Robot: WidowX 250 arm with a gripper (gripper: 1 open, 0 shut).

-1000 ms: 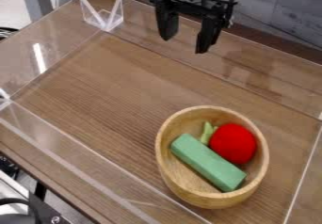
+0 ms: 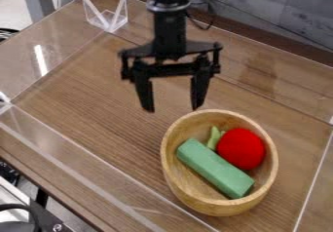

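Note:
The black gripper (image 2: 169,84) is open, blurred by motion, over the middle of the wooden table, above and to the upper left of a round wooden bowl (image 2: 189,192). In the bowl are a long green block (image 2: 213,168), a red round object (image 2: 242,148) and a small light-green piece (image 2: 213,136) partly hidden behind them. Nothing shows between the gripper's fingers.
A clear plastic item (image 2: 107,14) stands at the back left of the table (image 2: 92,129). The table's left and front-left edge has a dark cable beyond it. The surface left of the bowl and at the right is clear.
The gripper has come forward and down from the back of the table toward the bowl. The bowl and its contents are unchanged.

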